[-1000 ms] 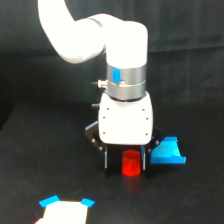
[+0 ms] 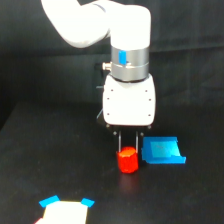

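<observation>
A small red object (image 2: 127, 161) with a brighter orange patch on its upper face is near the middle of the dark table. Right above it, pointing down, is my gripper (image 2: 128, 143) under the white hand. Its two thin dark fingers stand close together, about as far apart as the red object is wide, and their tips come down to its upper part. Whether they touch or hold it, I cannot tell. The object's underside and any gap to the table do not show clearly.
A bright blue, roughly square piece (image 2: 163, 151) lies just right of the red object. At the bottom left, a white item (image 2: 64, 213) with blue corners is cut off by the frame edge. Elsewhere the dark table looks clear.
The fingers have drawn closer together, and the hand appears higher in the picture. The red object shows slightly further left, with a different face visible. The blue piece has not moved.
</observation>
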